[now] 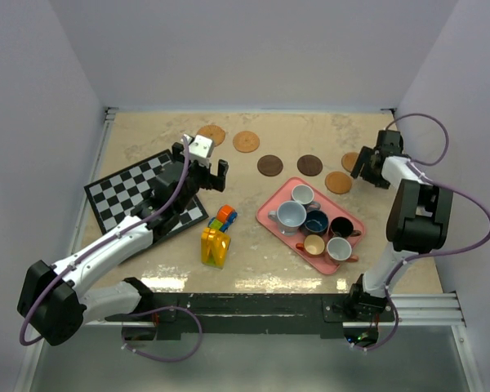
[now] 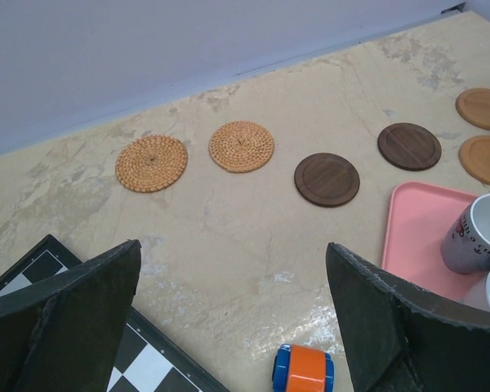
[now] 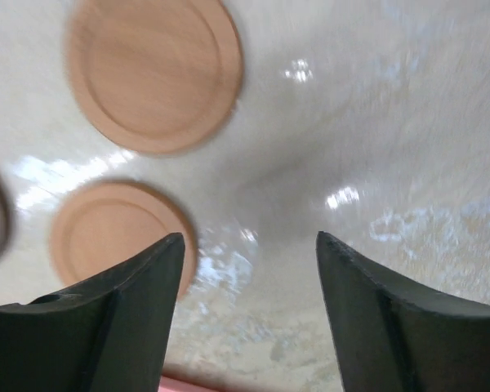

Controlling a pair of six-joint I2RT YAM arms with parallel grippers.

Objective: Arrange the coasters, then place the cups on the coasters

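Note:
Several cups stand on a pink tray [image 1: 278, 200], among them a white cup [image 2: 474, 237] seen in the left wrist view. Coasters lie behind them: dark ones [image 1: 269, 165] and light wooden ones [image 1: 338, 182]. My right gripper [image 1: 366, 167] hangs over the table just right of the light coasters; its fingers are apart with only table between them, and two light coasters [image 3: 151, 69] show in its wrist view. My left gripper [image 1: 204, 175] is open and empty, above the table left of the tray.
A checkered board [image 1: 118, 196] lies at the left, with a yellow object [image 1: 215, 245] and a colourful toy [image 1: 225, 214] between it and the tray. Two woven mats [image 2: 151, 162] lie at the back. Walls bound the table; the right one is close to my right arm.

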